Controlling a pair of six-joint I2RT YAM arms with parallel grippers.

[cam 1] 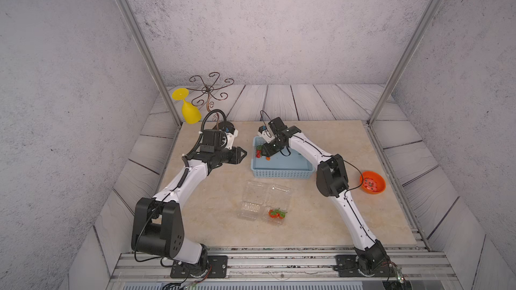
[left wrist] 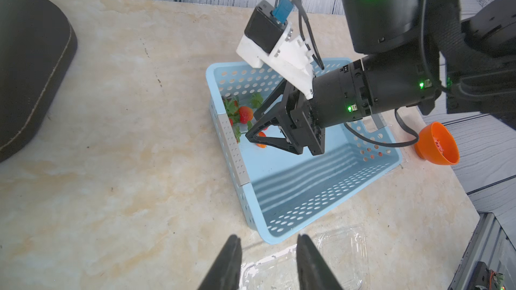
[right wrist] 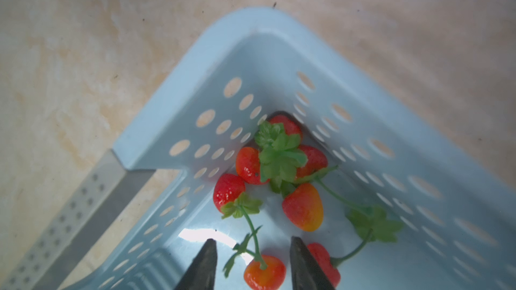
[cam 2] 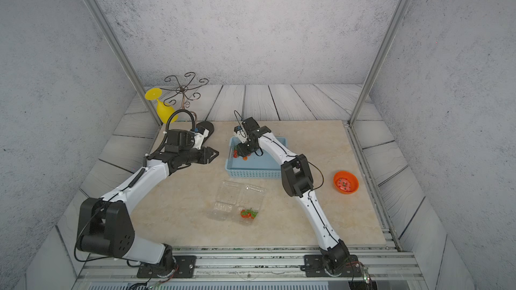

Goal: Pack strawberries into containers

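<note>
Several strawberries (right wrist: 302, 206) with green leaves lie in the left end of the light blue basket (cam 1: 282, 173). My right gripper is low inside it, fingers apart above a strawberry (right wrist: 264, 274) with a stem; whether it touches is unclear. My left gripper is held left of the basket at the bottom of the left wrist view; its fingertips stand a little apart, and I cannot see anything between them. Clear clamshell containers (cam 1: 255, 193) lie in front of the basket, one compartment holding leafy strawberries (cam 1: 276, 213).
An orange bowl (cam 1: 373, 182) sits at the right. A metal stand and a yellow vase (cam 1: 190, 111) are at the back left, near a dark round base. The front right and left of the table are clear.
</note>
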